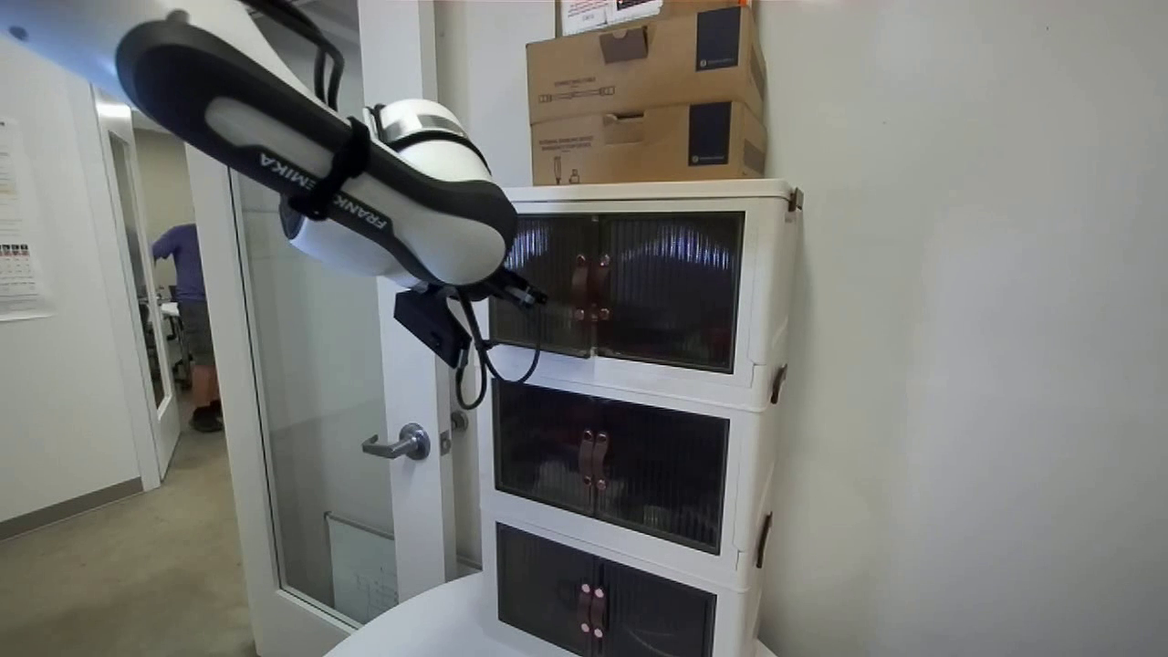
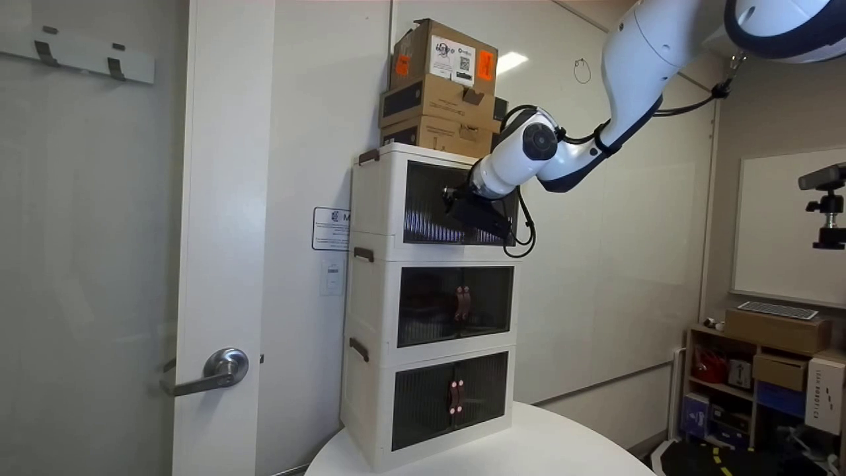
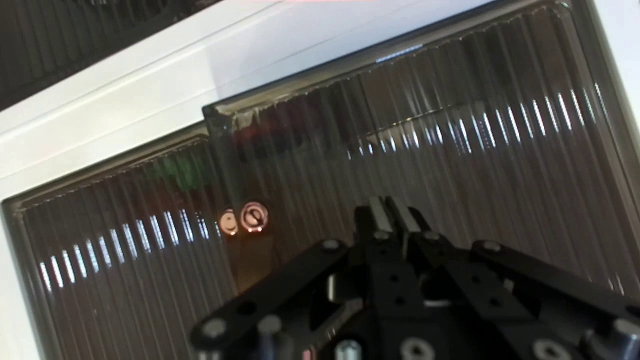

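A white cabinet [image 1: 775, 285] of three stacked units has dark ribbed doors with brown strap handles. My gripper [image 1: 537, 296] is at the top unit's left door [image 1: 542, 246], left of the handles [image 1: 592, 286]. In the wrist view, my gripper is shut; its fingers [image 3: 378, 213] lie almost together, and no object shows between them. Beyond them is the same ribbed door [image 3: 480, 180], its corner slightly proud of the frame. Copper-coloured handle studs [image 3: 253, 216] appear left of the fingertips. Whether the fingertips touch the door, I cannot tell.
Cardboard boxes [image 2: 448, 99] are piled on the cabinet, near the arm's wrist. The cabinet stands on a white round table [image 2: 555, 444]. A glass door with a lever handle [image 1: 400, 443] is on the left; a plain white wall lies right of the cabinet in exterior view 1.
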